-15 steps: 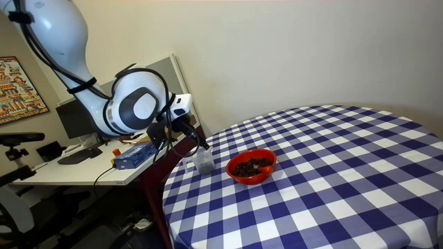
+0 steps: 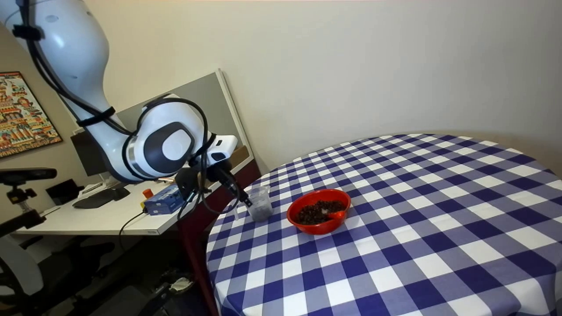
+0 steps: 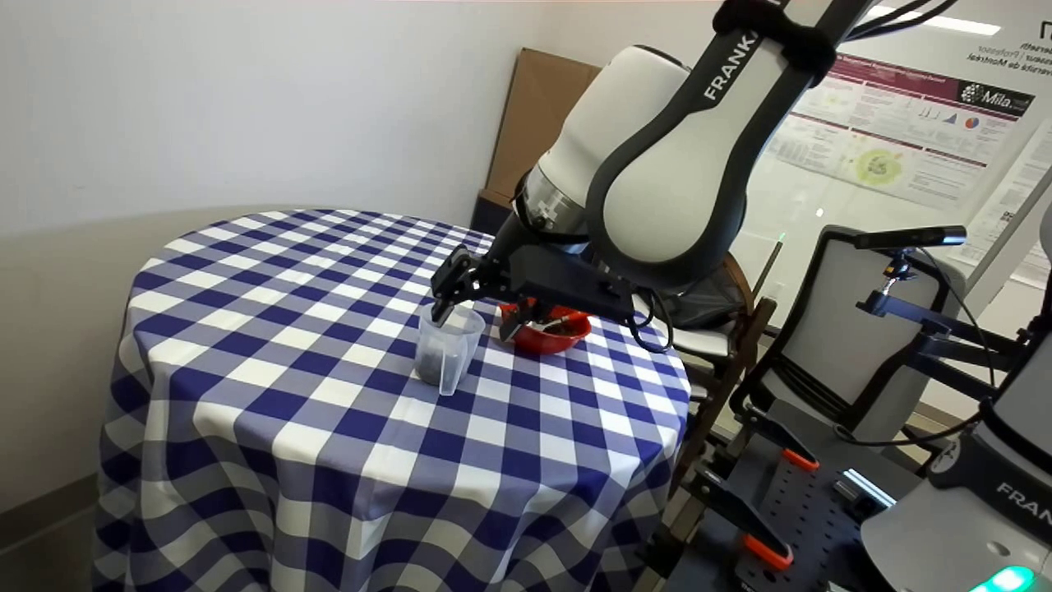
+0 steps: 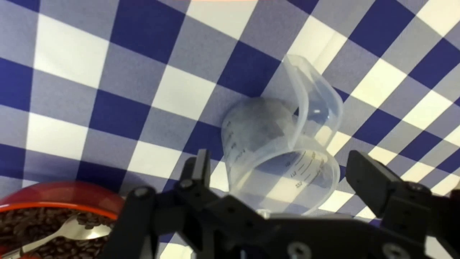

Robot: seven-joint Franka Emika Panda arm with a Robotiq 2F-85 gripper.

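A clear plastic measuring cup [image 4: 258,125] with a handle stands upright on the checked cloth; its rim lies between my fingers in the wrist view. My gripper is open, one finger to each side of the cup, with gaps left between. From the second exterior view the gripper's dark fingers [image 3: 449,279] hang at the rim of the cup [image 3: 434,355]. Beside it sits a red bowl [image 2: 317,227] of dark coffee beans [image 2: 316,212], with a metal spoon [image 4: 82,231] resting in the beans.
The blue-and-white checked tablecloth [image 2: 421,210] is bare to the right of the bowl. A white desk [image 2: 116,218] with a blue box [image 2: 171,200] stands left of the round table. My arm's base [image 3: 986,513] shows at the right of the second exterior view.
My gripper has come lower and shifted left in the first exterior view, closer alongside the cup. Neither the cup nor the bowl has visibly moved.
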